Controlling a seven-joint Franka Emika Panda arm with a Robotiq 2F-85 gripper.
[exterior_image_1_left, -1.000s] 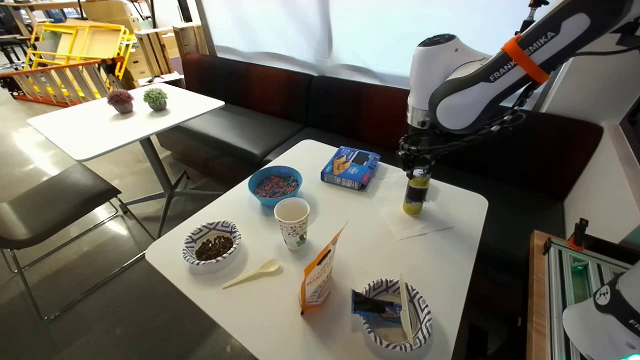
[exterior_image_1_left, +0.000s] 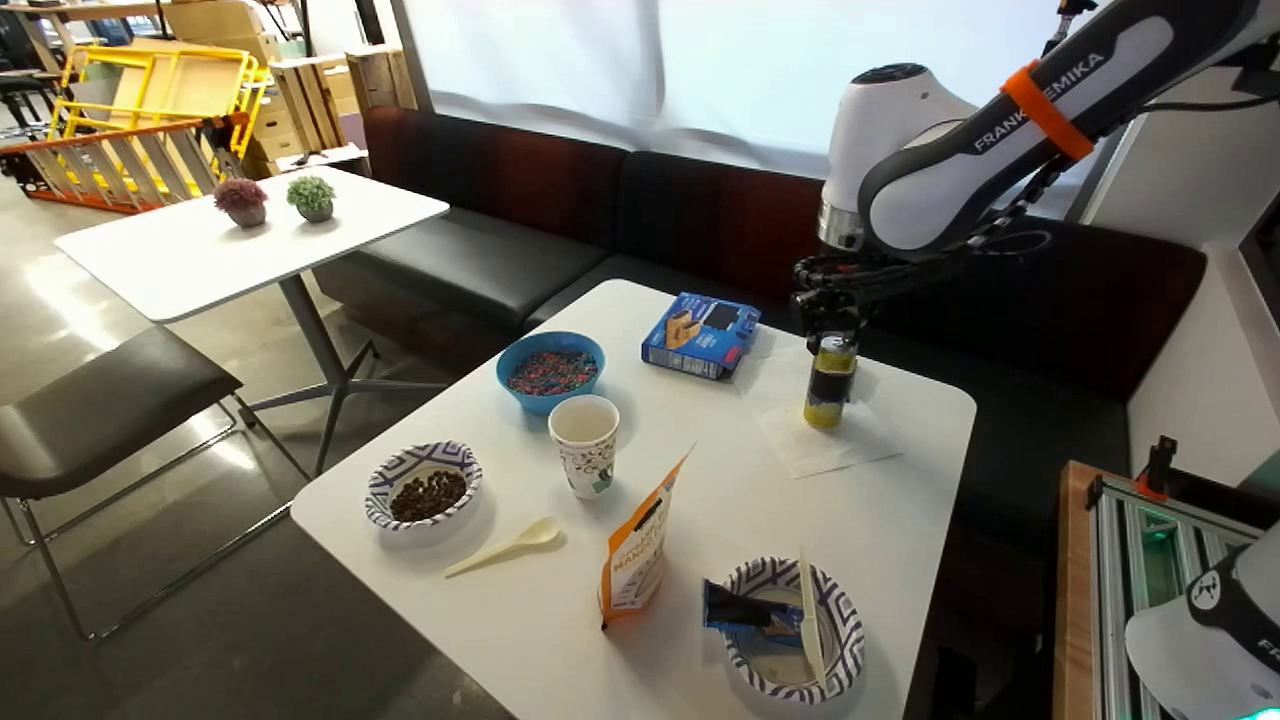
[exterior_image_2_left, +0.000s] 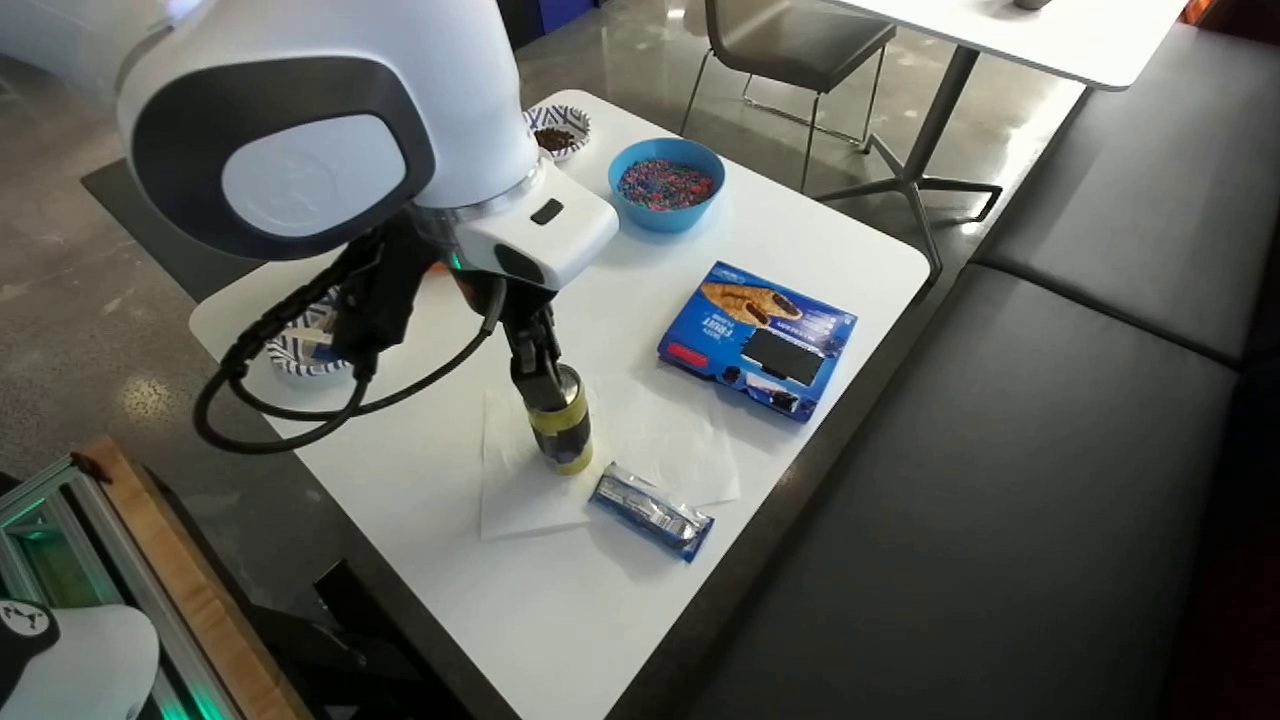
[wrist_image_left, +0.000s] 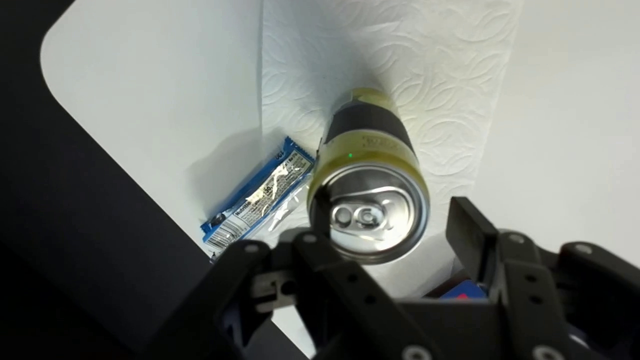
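A yellow-green drink can (exterior_image_1_left: 828, 386) with a dark band stands on a white paper napkin (exterior_image_1_left: 811, 454) near the table's right end. My gripper is around the can's top in the wrist view, fingers part open. One finger (wrist_image_left: 322, 207) overlaps the lid's left edge; the other finger (wrist_image_left: 471, 231) stands apart from the can, with a clear gap between. A blue-and-silver wrapped bar (wrist_image_left: 261, 201) lies close beside the can, partly on the napkin. In the second exterior view, one dark finger hides part of the can (exterior_image_2_left: 560, 422).
A blue snack box (exterior_image_2_left: 758, 342) lies beyond the napkin. Farther off are a blue bowl (exterior_image_1_left: 552, 367), a paper cup (exterior_image_1_left: 585, 450), a spoon (exterior_image_1_left: 510, 545), an orange-white pouch (exterior_image_1_left: 636, 552) and two patterned bowls. Bare table lies in front of the napkin.
My hand has shifted and turned slightly at the can. The can's top and the napkin's front corner sit slightly farther left in exterior view 1. Other objects look unmoved.
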